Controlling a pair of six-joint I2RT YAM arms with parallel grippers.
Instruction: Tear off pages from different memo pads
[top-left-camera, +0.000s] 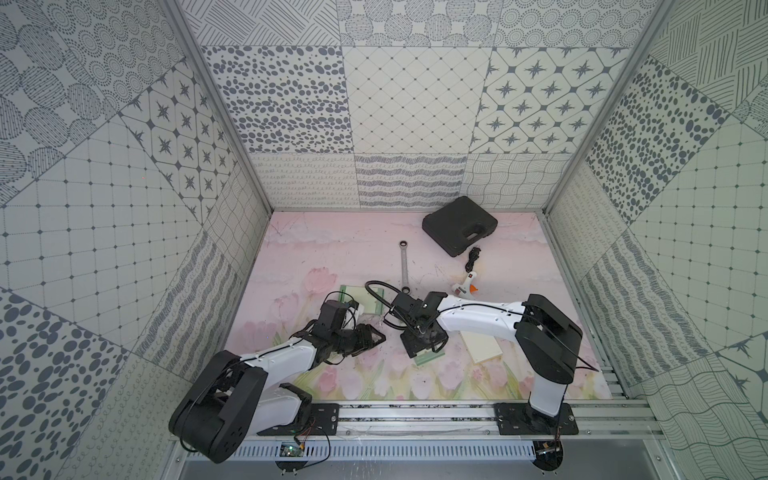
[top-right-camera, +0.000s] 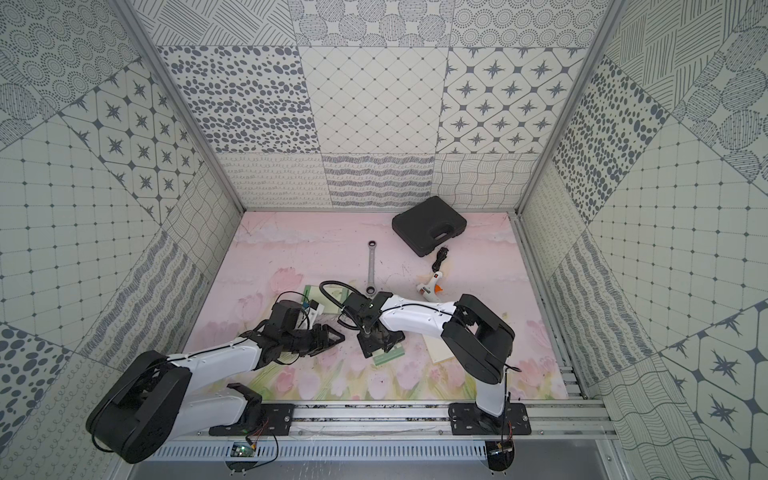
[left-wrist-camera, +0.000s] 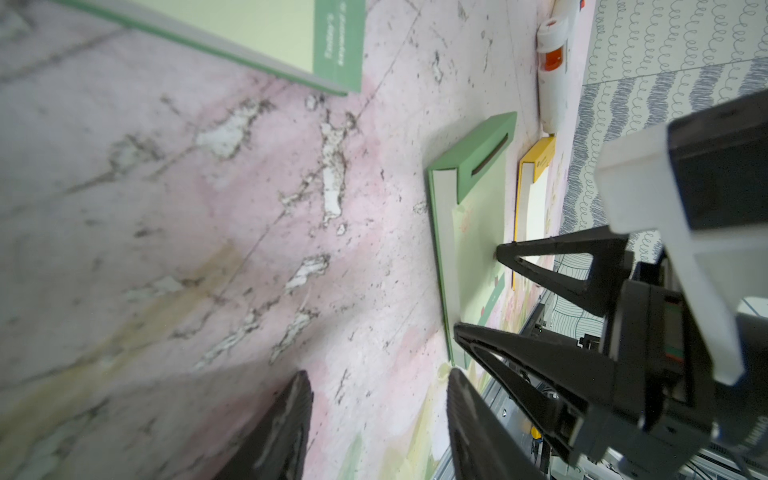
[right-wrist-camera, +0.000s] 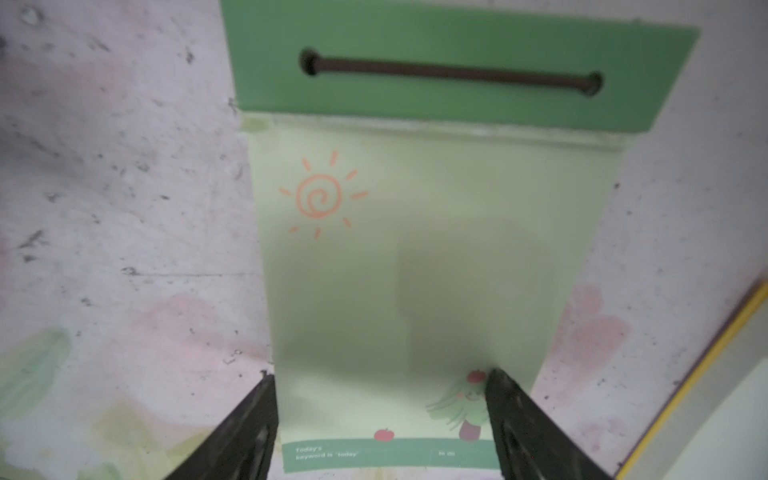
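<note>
A small green memo pad (right-wrist-camera: 432, 264) with a darker green bound top fills the middle of the right wrist view; its pages lie flat. My right gripper is open over the pad's lower part, one fingertip on each side, nothing gripped. Another green pad (left-wrist-camera: 240, 32) lies farther left, behind my left arm. A yellow-edged pad (top-left-camera: 481, 346) rests to the right of the small one. My left gripper is open just left of the small pad, low over bare table, with nothing between its fingers.
A wrench (top-left-camera: 404, 268), a white bottle with an orange part (top-left-camera: 465, 285), a black cable (top-left-camera: 473, 258) and a black case (top-left-camera: 460, 225) lie toward the back. Both grippers are close together. Back left table is clear.
</note>
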